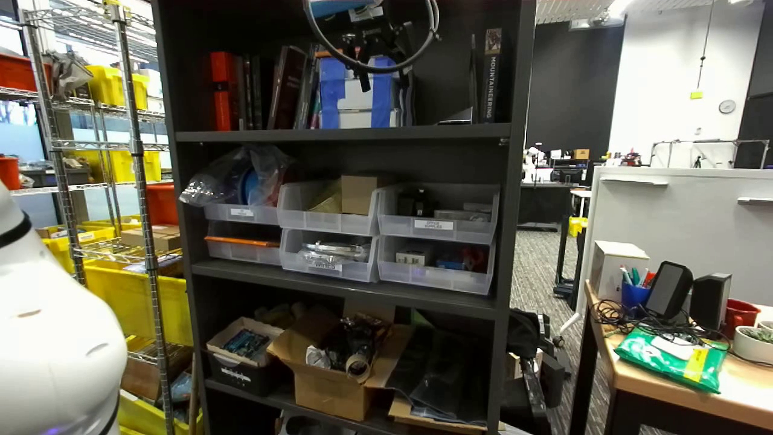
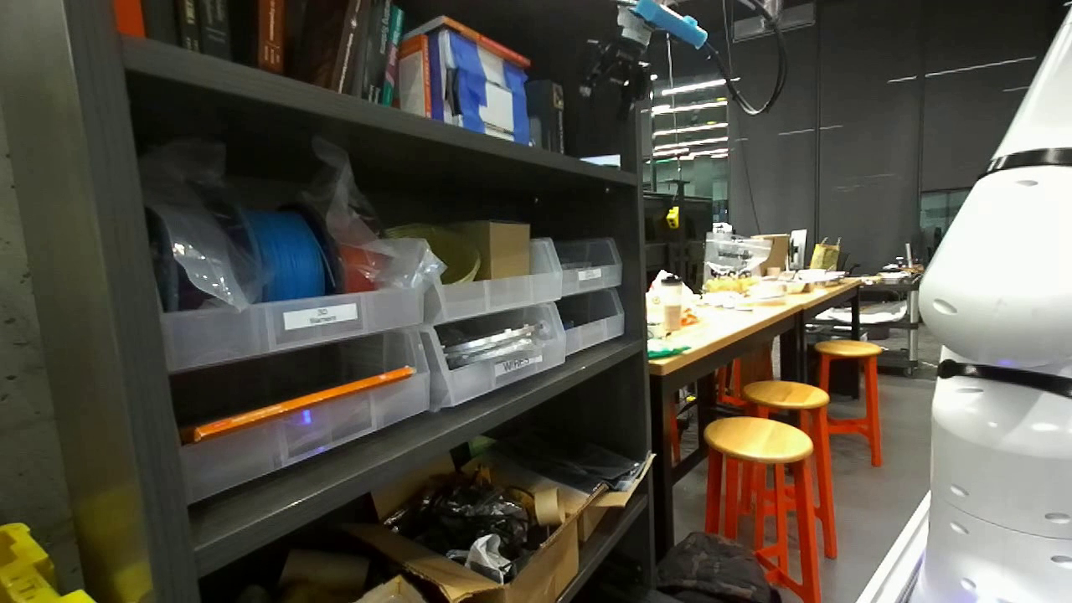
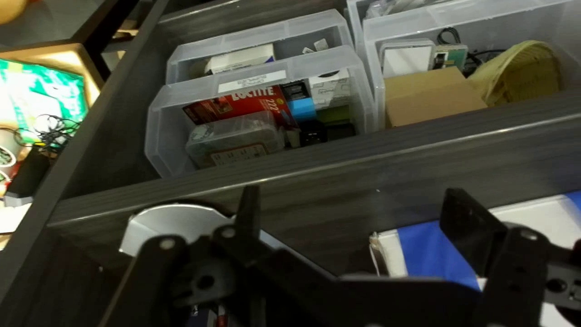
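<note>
My gripper stands open in the wrist view, its two black fingers wide apart with nothing held between them. In exterior view 1 the gripper (image 1: pixel 378 64) is high, in front of the top shelf. A clear plastic case (image 3: pixel 235 141) with a printed label lies in the upper right bin (image 3: pixel 159 122), marked for office supplies. Beside it in that bin are a red Loctite pack (image 3: pixel 239 103) and several small items. Exterior view 1 shows the same bin (image 1: pixel 471 231) at the right of the middle shelf, below the gripper.
The top shelf board (image 1: pixel 340 135) carries books and a blue-taped box (image 1: pixel 355 90) close to the gripper. Another bin holds a brown box (image 3: pixel 430 98). The shelf's right side panel (image 1: pixel 513 217) bounds the space. Below the office supplies bin sits another bin (image 1: pixel 435 278).
</note>
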